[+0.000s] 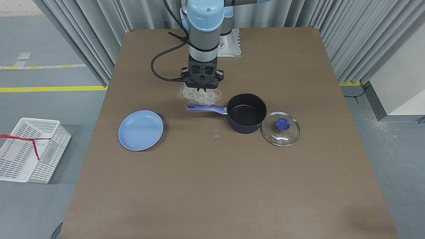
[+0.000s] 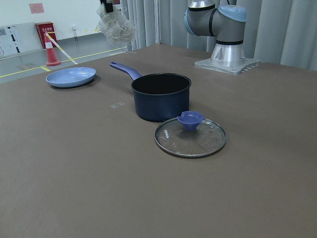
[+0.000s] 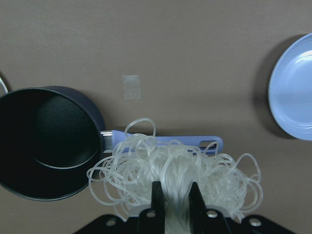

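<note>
My gripper (image 1: 202, 85) hangs above the table, shut on a loose bundle of pale translucent noodle-like strands (image 3: 173, 175), which also shows dangling at the top of the left view (image 2: 116, 27). The strands are over the purple handle side of a dark saucepan (image 1: 246, 111) (image 3: 48, 141), just behind it in the front view. The pot is open and looks empty. Its glass lid (image 1: 275, 133) with a blue knob (image 2: 190, 119) lies flat beside it on the right. A light blue plate (image 1: 140, 130) (image 3: 297, 87) lies to the left, empty.
The brown tabletop (image 1: 223, 187) is clear across its front half. A small clear tape patch (image 1: 217, 133) is in front of the pot. A white basket (image 1: 30, 163) stands on the floor to the left, off the table.
</note>
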